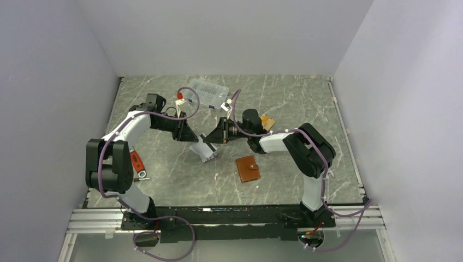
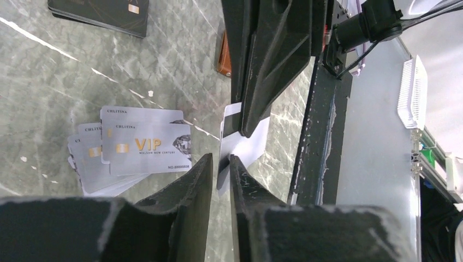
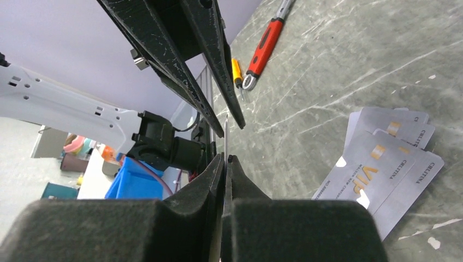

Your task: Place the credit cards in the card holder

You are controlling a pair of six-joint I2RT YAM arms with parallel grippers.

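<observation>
A white card with a black stripe (image 2: 245,144) stands between the two grippers in the left wrist view. My right gripper (image 1: 221,141) is shut on it at its far side. My left gripper has its fingertips at the card's near edge, part open; in the right wrist view the card (image 3: 226,139) shows edge-on. Silver VIP cards (image 2: 144,142) lie fanned on the table below. Dark cards (image 2: 98,13) show at the top of the left wrist view. The brown leather card holder (image 1: 248,169) lies front right on the table.
A clear plastic case (image 1: 207,93) sits at the back. A red tool (image 1: 136,161) lies at the left, beside a small screwdriver. A yellowish item (image 1: 267,121) is partly behind the right arm. The front middle of the table is mostly clear.
</observation>
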